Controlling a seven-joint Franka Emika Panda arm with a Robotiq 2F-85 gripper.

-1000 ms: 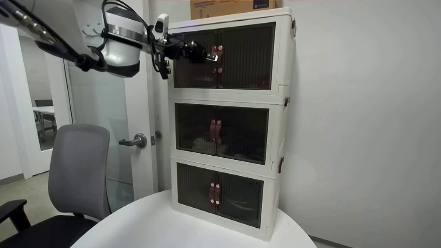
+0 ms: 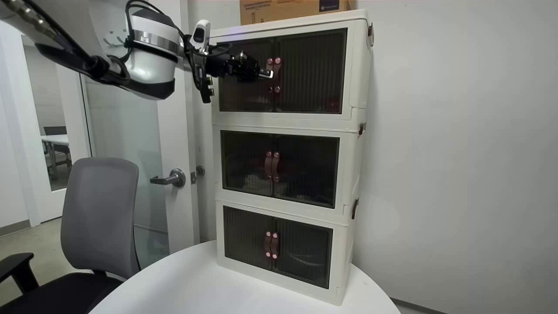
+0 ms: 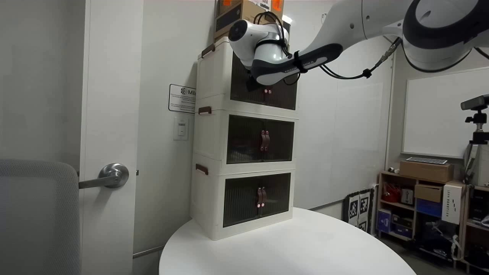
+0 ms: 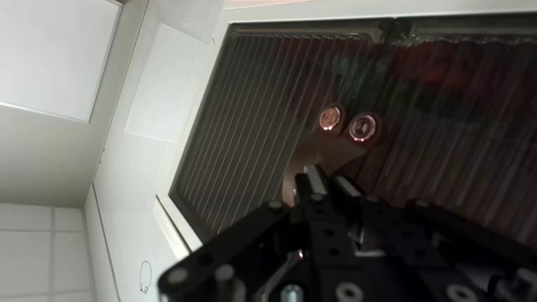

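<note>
A white cabinet (image 2: 286,122) of three stacked units stands on a round table, each unit with a pair of dark ribbed doors and brown strap handles. At the top unit, my gripper (image 2: 265,74) is at the handles (image 2: 277,75). Close up in the wrist view, the two straps hang from copper rivets (image 4: 362,126). The gripper is shut on one strap (image 4: 329,153), which runs down between its fingertips; their hold is partly hidden. The top doors look closed. In exterior view 2 the arm hides the gripper.
The round white table (image 2: 172,285) is bare in front of the cabinet. A grey office chair (image 2: 99,214) stands at left, before a door with a lever handle (image 2: 170,179). Cardboard boxes (image 3: 250,13) sit on top of the cabinet.
The arm's upper link has dropped slightly, and the gripper has shifted very little beside the top handles. No door has visibly moved.
</note>
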